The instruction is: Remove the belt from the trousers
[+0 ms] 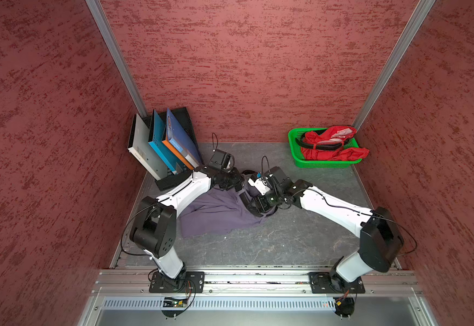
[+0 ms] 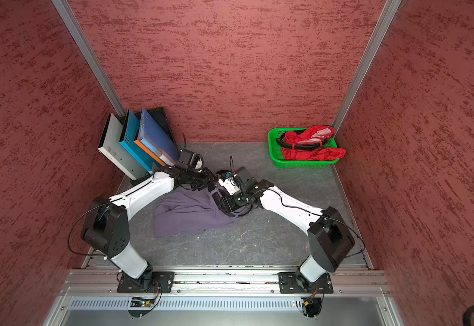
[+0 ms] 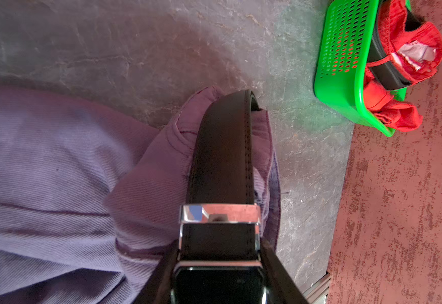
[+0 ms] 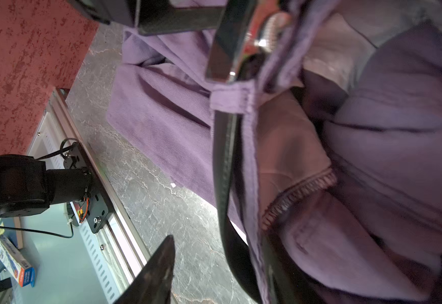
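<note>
Purple trousers (image 1: 220, 214) lie bunched on the grey table, with a dark leather belt (image 3: 223, 152) around the waist. My left gripper is shut on the buckle end; the metal buckle (image 3: 220, 213) shows at its fingers. In the right wrist view, the belt (image 4: 222, 177) passes through a purple belt loop (image 4: 231, 97) along the waistband. My right gripper stands open beside the left one, its fingers (image 4: 157, 271) apart. Belt and waistband run down between them, close to the right-hand finger. The far side of the waist is hidden by the arms.
A green basket (image 1: 324, 164) with red clothing (image 1: 329, 145) and a dark belt stands at the back right. Upright binders (image 1: 163, 144) stand at the back left, near the left arm. The table is clear at the front and right.
</note>
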